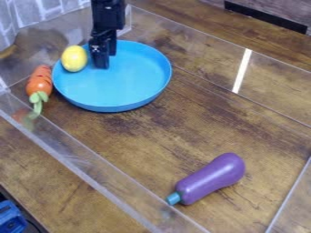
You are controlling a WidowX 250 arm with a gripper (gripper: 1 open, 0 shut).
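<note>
My black gripper (102, 49) reaches down from the top of the camera view to the back of a round blue plate (127, 82), its fingers apart with nothing seen between them. A yellow lemon-like object (75, 58) rests on the plate's left back, just left of the fingers. An orange carrot (38, 85) with a green top lies left of the plate, outside it. A purple eggplant (215, 177) with a teal stem lies at the lower right on the wooden surface.
The wooden surface (170, 136) is clear between plate and eggplant. Transparent borders run along the left and right, a white strip (242, 71) is at the right, and a blue object (10, 218) sits at the lower-left corner.
</note>
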